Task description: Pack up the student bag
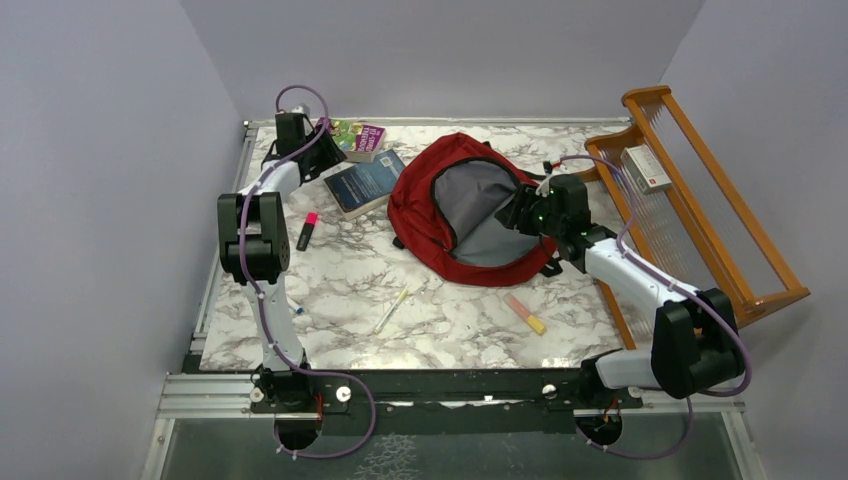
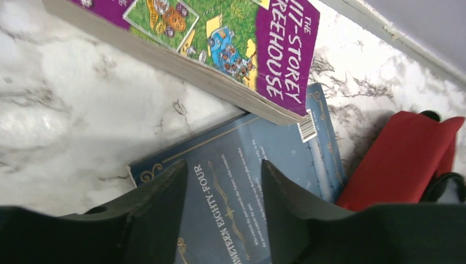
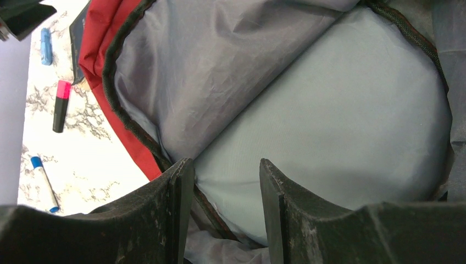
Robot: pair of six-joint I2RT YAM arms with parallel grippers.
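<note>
At the table's centre lies a red backpack [image 1: 415, 205], its grey inside [image 3: 329, 121] gaping wide. To its left is a blue book [image 2: 165, 165], Nineteen Eighty-Four, with one end under the corner of a purple and green book [image 2: 231, 49]. My left gripper is above the blue book's lower-left part in its wrist view, open, nothing between its fingers. Over the bag's opening hangs my right gripper, also open and empty. A pink-capped black marker [image 1: 307, 231], a blue-capped pen [image 3: 44, 184], a thin yellow pen [image 1: 391, 311] and an orange-yellow stick [image 1: 524, 314] lie around.
A wooden rack [image 1: 700, 200] stands tilted at the right, with a white box [image 1: 646, 168] on it. Walls bound the back and left edges. The marble table [image 1: 340, 275] is bare between the marker and the bag.
</note>
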